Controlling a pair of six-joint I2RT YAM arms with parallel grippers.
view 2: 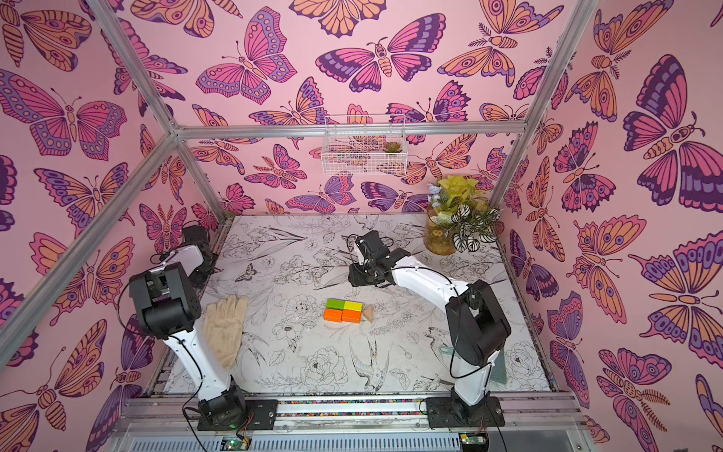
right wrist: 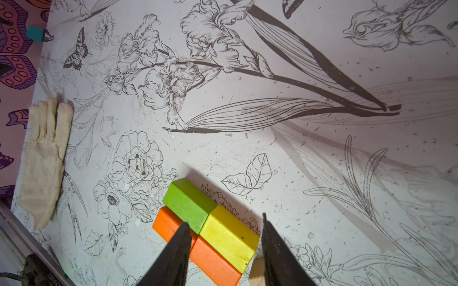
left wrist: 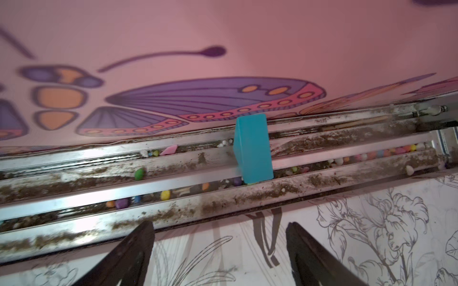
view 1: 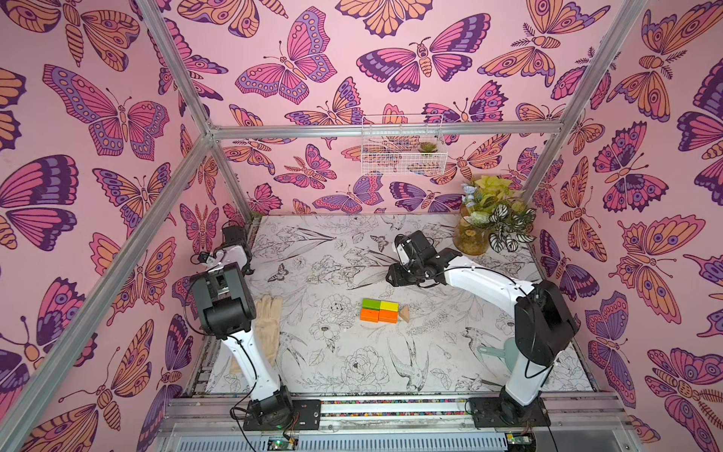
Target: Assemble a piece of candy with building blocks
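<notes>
Four blocks lie in a tight rectangle mid-table: a green block [right wrist: 189, 197] and a yellow block [right wrist: 230, 237] behind, two orange blocks [right wrist: 215, 262] in front. Touching or close to the right end is a wood-coloured piece [view 1: 404, 312], partly hidden by a finger in the right wrist view. A teal triangular block [left wrist: 256, 150] rests on the rails at the table's left edge. My left gripper is open facing it, empty. Over the table behind the blocks, my right gripper has its fingers apart with nothing held; the blocks lie well below.
A beige glove [view 1: 267, 327] lies at the left side of the table. At the back right stands a vase with flowers [view 1: 473, 239]. A grey-green item [view 2: 497, 369] sits by the right arm's base. Small coloured bits fill the rail grooves. Much of the table is clear.
</notes>
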